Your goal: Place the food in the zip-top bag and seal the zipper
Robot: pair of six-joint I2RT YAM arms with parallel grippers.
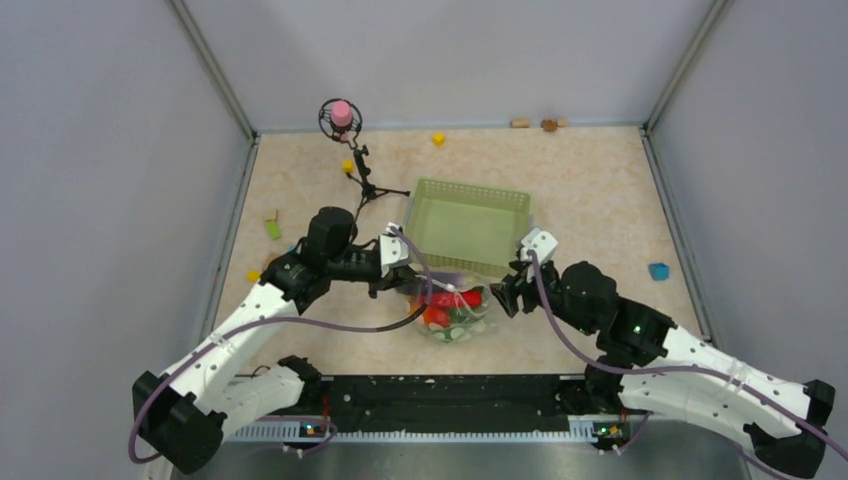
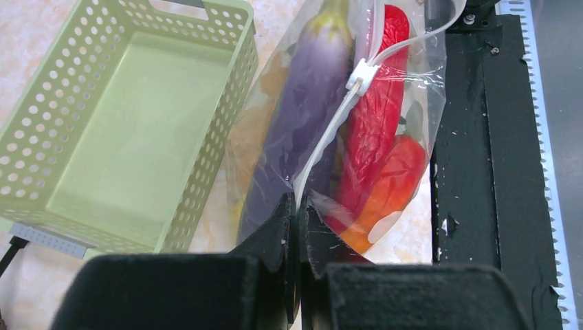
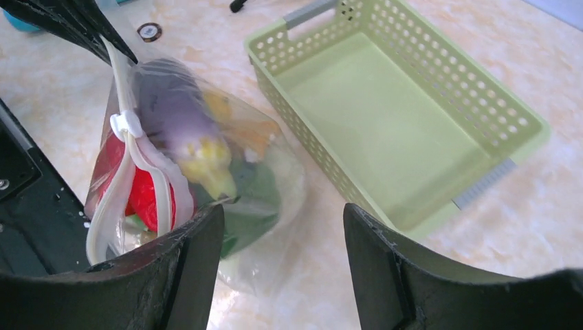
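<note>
A clear zip bag (image 1: 450,325) holds an eggplant (image 2: 302,89), a red pepper (image 2: 375,117), an orange-red pepper (image 2: 395,185) and other produce. My left gripper is shut on the bag's zipper strip at one end, lifting that end. The white slider (image 2: 361,75) sits along the strip, and past it the two strips (image 3: 161,192) spread apart. My right gripper stands open just right of the bag, facing its loose strip end, with nothing visible between its fingers.
The empty green basket (image 1: 468,222) stands behind the bag. A black stand (image 1: 365,185) is at the back left. Small blocks lie around the edges, one blue (image 1: 658,271). The table's front edge is close below the bag.
</note>
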